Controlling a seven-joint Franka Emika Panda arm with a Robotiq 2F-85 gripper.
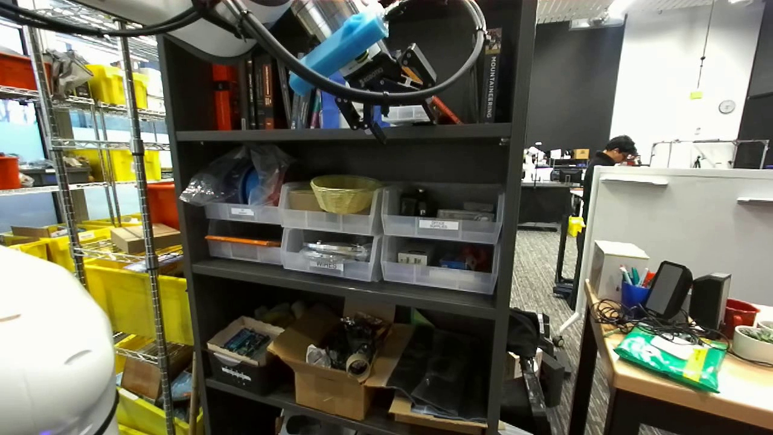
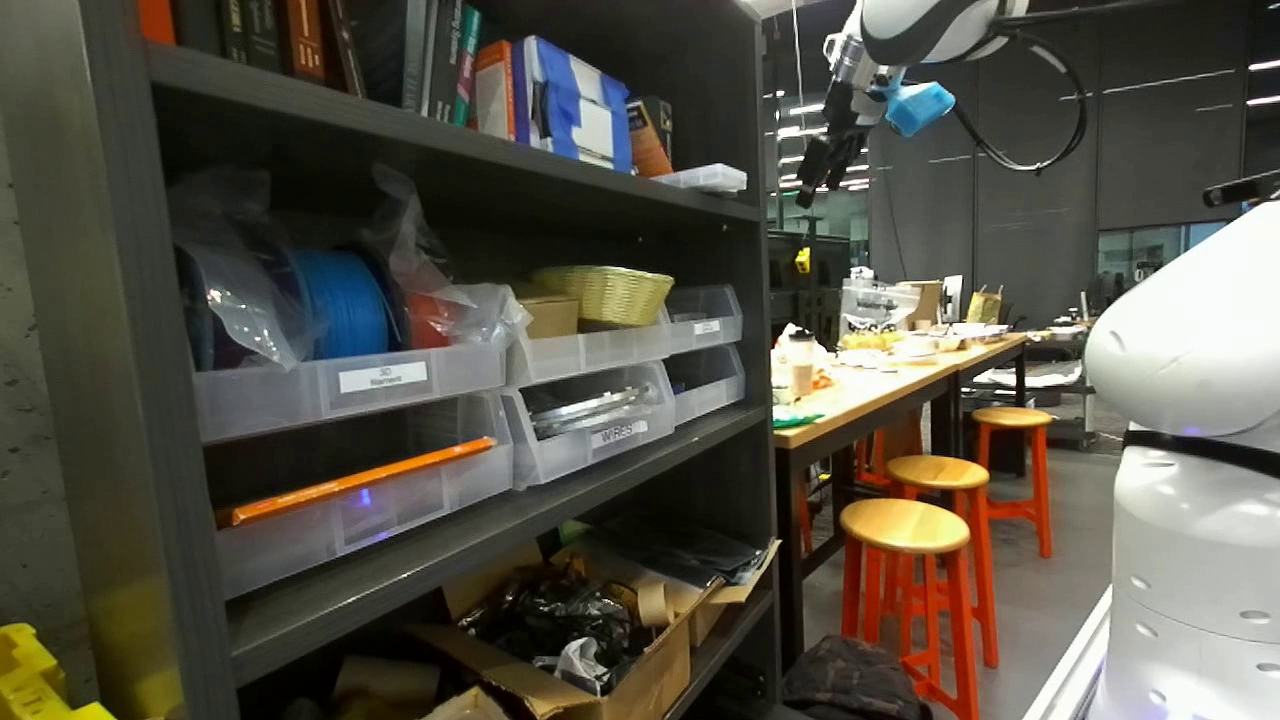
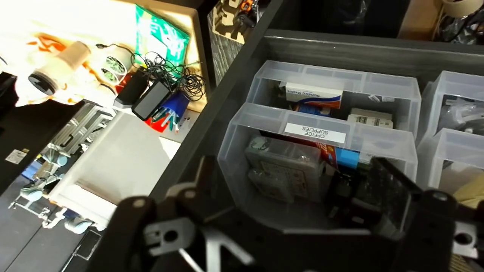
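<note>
My gripper is raised in front of the upper shelf of the dark bookcase, tilted downward. Its fingers stand wide apart with nothing between them. The wrist view looks down past the two fingers at a clear plastic bin labelled office supplies, which holds a clear case and dark items. A bin beneath it holds a staples box. In exterior view 2 the gripper hangs just right of the bookcase, close to it. The wicker basket sits on the middle stack of bins.
Books and a blue-and-white box fill part of the top shelf. Bagged filament spools stand on the left bins. Below are cardboard boxes. A desk stands right of the bookcase, and stools stand farther off.
</note>
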